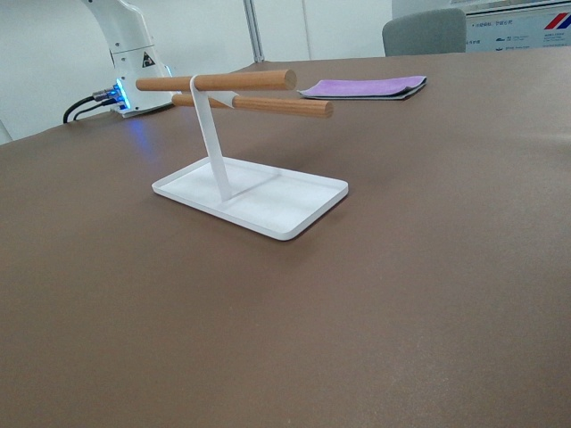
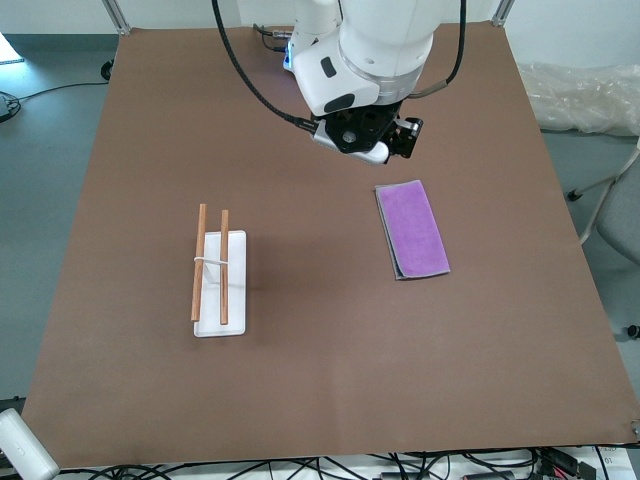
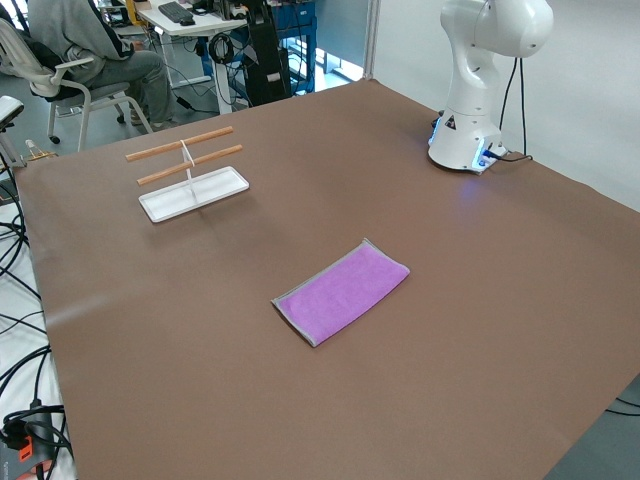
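Observation:
In the left camera view, the white arm's black gripper (image 2: 398,138) hangs above the far part of the table, beyond the purple cloth (image 2: 411,228); whether its fingers are open or shut cannot be made out. The cloth, grey-edged, lies flat, also visible in the right camera view (image 3: 340,292). To its left stands a white rack with two wooden rods (image 2: 198,262) on a white tray base (image 2: 236,300); in the top view the rods (image 1: 259,78) sit raised on a post, empty.
The brown tabletop (image 2: 350,370) is otherwise clear. Cables and equipment line the near edge in the left camera view, with a white cylinder (image 2: 25,450) at the lower left corner. A grey chair stands beyond the right edge.

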